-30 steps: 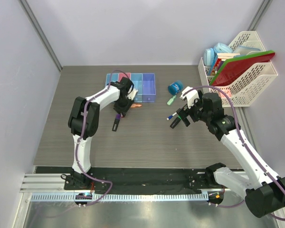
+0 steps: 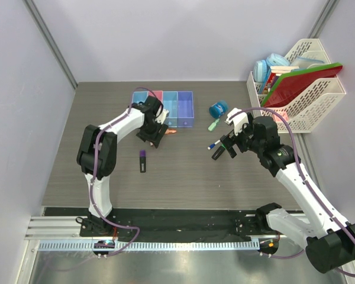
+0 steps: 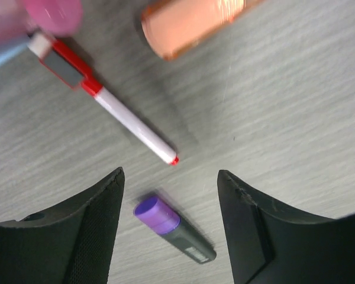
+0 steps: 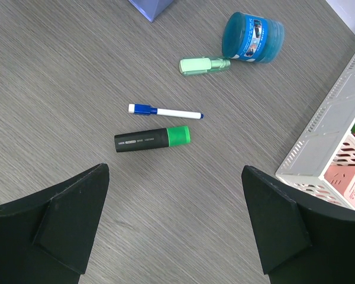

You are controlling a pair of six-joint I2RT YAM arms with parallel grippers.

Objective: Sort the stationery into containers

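Note:
My left gripper hovers open near the container row (image 2: 186,112) at the left-centre. Below it in the left wrist view lie a red-capped marker (image 3: 130,120), a purple-capped dark stick (image 3: 186,236) and an orange item (image 3: 183,23). My right gripper is open above the right side, over a green-capped black stick (image 4: 142,141), a blue-capped marker (image 4: 177,113), a light green bottle (image 4: 195,65) and a blue jar (image 4: 254,38).
A white basket rack (image 2: 319,112) with boards, books and pouches fills the back right. The middle and front of the table are mostly clear.
The left arm drew back leftward, and its gripper shifted slightly up from over the purple-capped stick, which now lies straighter. The right arm has not moved.

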